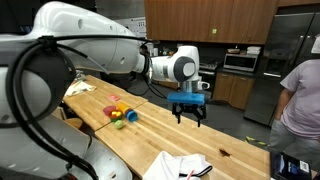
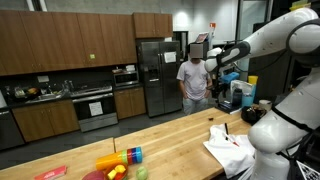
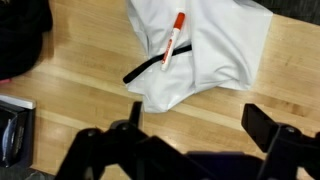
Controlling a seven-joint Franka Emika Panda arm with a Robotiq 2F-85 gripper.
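My gripper (image 1: 189, 117) hangs above the wooden table with its fingers apart; the wrist view shows nothing between its fingers. A rumpled white cloth (image 3: 222, 45) lies on the table, off toward the top of the wrist view and below the gripper in the first exterior view. On that cloth rests a white marker with a red cap (image 3: 173, 42). Beside it, a thin black pen-like item (image 3: 156, 64) lies across the cloth, its end reaching the cloth's edge.
Colourful cups (image 2: 121, 158) and green round items (image 2: 141, 173) sit on another part of the table. Black items lie at the wrist view's left side, among them a dark box (image 3: 14, 134). A person (image 1: 301, 100) stands beside the table. Bare wood (image 1: 150, 125) surrounds the cloth.
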